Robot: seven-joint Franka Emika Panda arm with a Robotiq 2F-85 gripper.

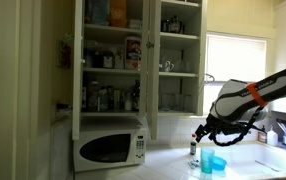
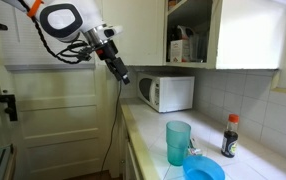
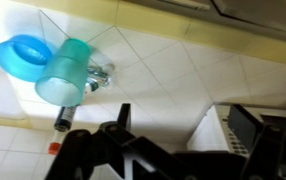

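Observation:
My gripper is open, with its two fingers well apart and counter and part of the white microwave showing between them in the wrist view. In exterior view 2 the gripper (image 2: 121,72) hangs in the air, left of the counter and well above it. A teal cup (image 2: 178,143) stands on the counter, with a blue bowl (image 2: 203,169) beside it. Behind them is a dark sauce bottle (image 2: 230,137) with a red cap. Small clear and metallic items (image 3: 98,77) lie close to the cup. The wrist view has the cup (image 3: 62,78) and bowl (image 3: 23,58) at upper left.
A white microwave (image 2: 166,93) sits farther along the counter (image 2: 148,128). Open cabinets (image 1: 113,75) with packed shelves hang above it. Bare counter lies between the cup and the microwave. A sink area (image 1: 258,158) is at the right.

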